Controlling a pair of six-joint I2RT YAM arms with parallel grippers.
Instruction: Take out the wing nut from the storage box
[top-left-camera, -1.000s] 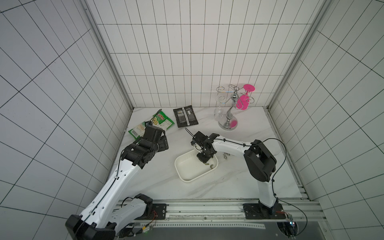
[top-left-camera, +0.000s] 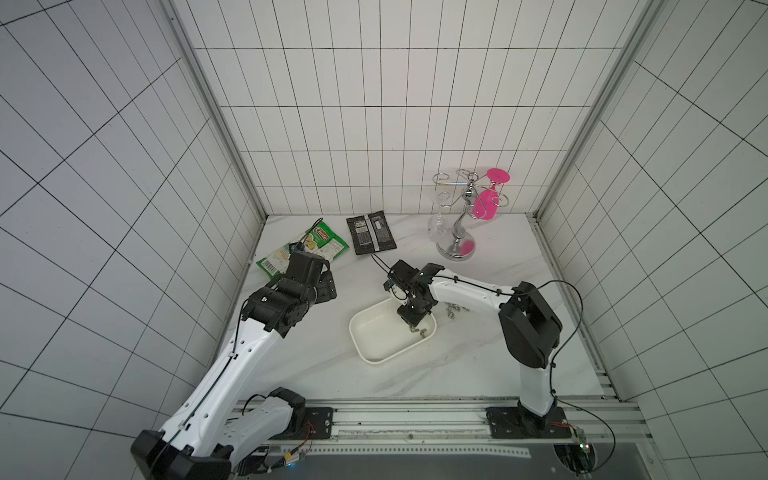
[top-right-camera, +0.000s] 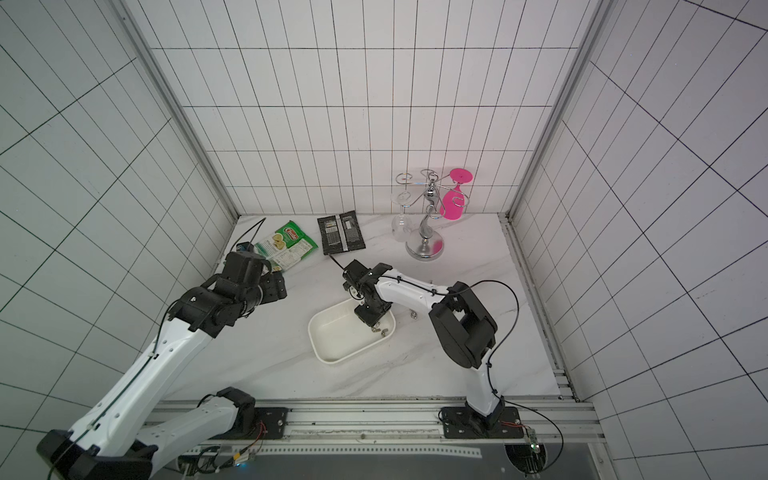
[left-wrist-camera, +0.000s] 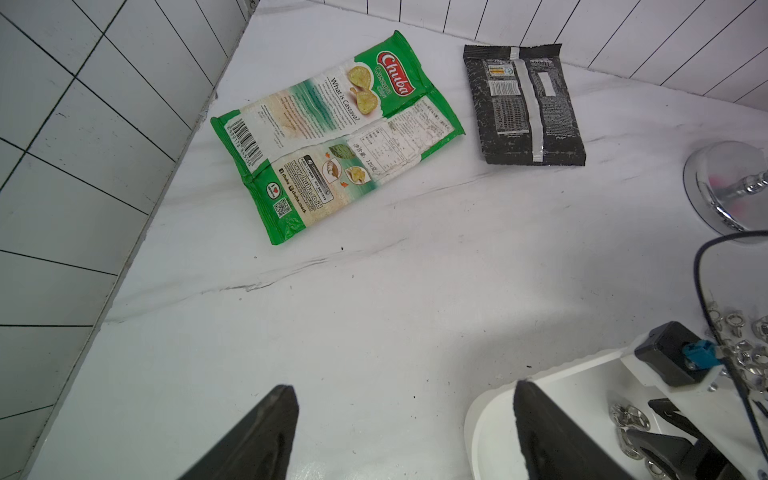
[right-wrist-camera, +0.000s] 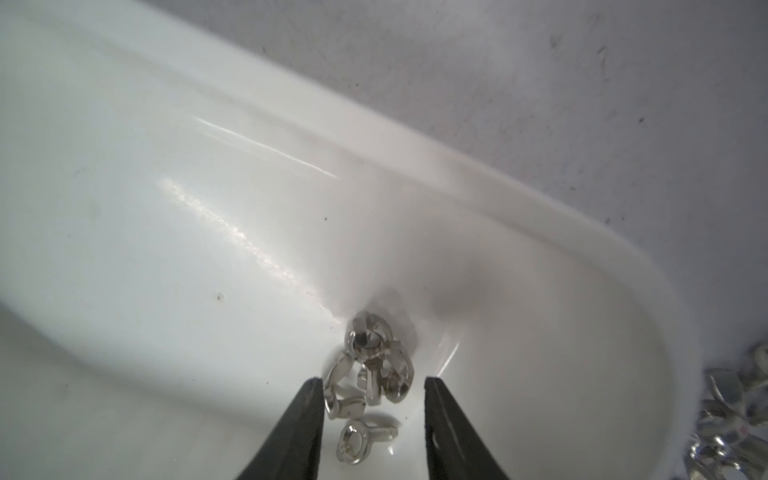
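The white storage box sits in the table's middle. In the right wrist view, several metal wing nuts lie clustered on its floor, one a little apart. My right gripper hovers low over them with fingers apart, nothing visibly held. My left gripper hangs left of the box over bare table, its two fingertips wide apart, empty.
More metal wing nuts lie outside the box to the right. A green snack bag and a black packet lie at the back. A chrome glass stand is at the back right. The left front table is clear.
My right arm has shifted slightly over the box, its elbow moving right and its gripper staying above the wing nuts. The left arm is still.
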